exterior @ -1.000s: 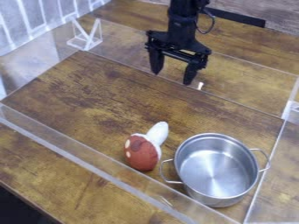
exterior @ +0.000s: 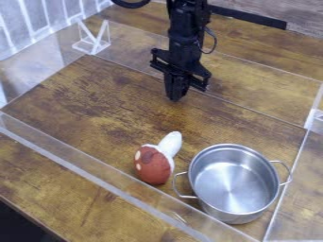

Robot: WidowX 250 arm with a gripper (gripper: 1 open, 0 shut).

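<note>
My black gripper (exterior: 171, 83) hangs over the back middle of the wooden table, its fingers together and pointing down, shut with nothing visible between them. Well in front of it lies a red and white object (exterior: 157, 162), perhaps a toy, with a red rounded part toward the front and a white part behind. A steel pot (exterior: 231, 189) with two side handles stands at the front right, beside that object and empty.
Clear low walls border the work area (exterior: 76, 118). A white bracket (exterior: 93, 38) sits at the back left. The middle and left of the table are free.
My gripper has come forward, toward the camera, and its fingers, spread earlier, are now drawn together. The pot and the red and white object have not moved.
</note>
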